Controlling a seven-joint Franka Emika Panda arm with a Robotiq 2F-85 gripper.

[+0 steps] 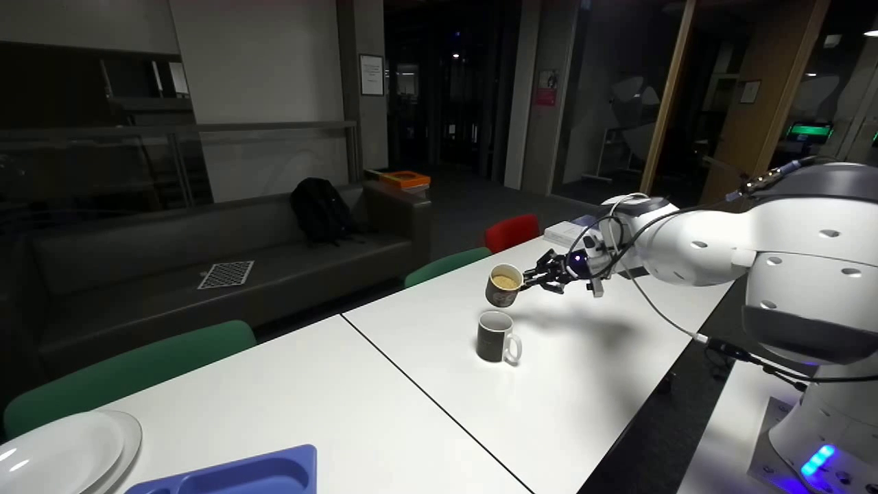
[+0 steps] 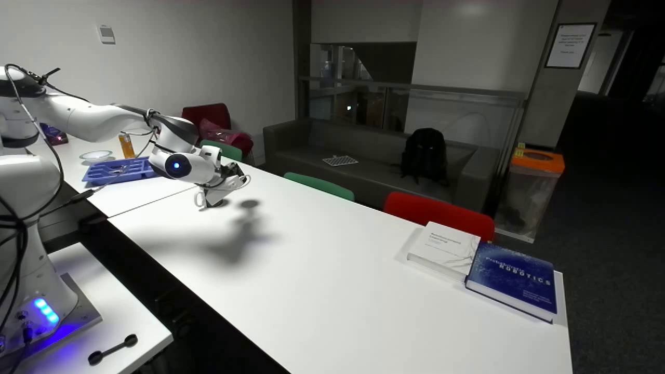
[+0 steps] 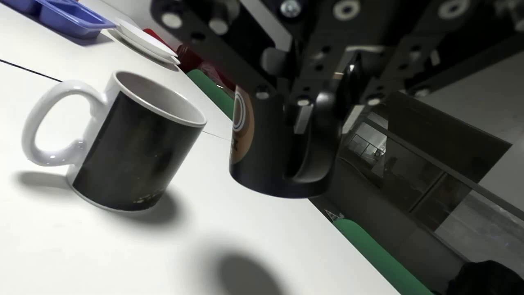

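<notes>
My gripper [image 1: 527,281] is shut on a dark mug [image 1: 503,292], which hangs above the white table. Something tan and grainy-looking shows inside its mouth in exterior view 1. The wrist view shows this held mug [image 3: 263,169] with an orange and black print and a dark handle. A second mug, black with a white handle [image 1: 494,339], stands upright on the table, just below the held one in exterior view 1. Seen from the wrist, this standing mug [image 3: 135,147] is to the left, apart from the held mug. Exterior view 2 hides most of both behind the arm.
A blue tray [image 1: 306,461] and stacked white plates [image 1: 127,428] occupy the near left end of the table. Two books, one white [image 2: 443,246] and one blue [image 2: 512,274], lie at the other end. Chairs line the far edge; the middle is clear.
</notes>
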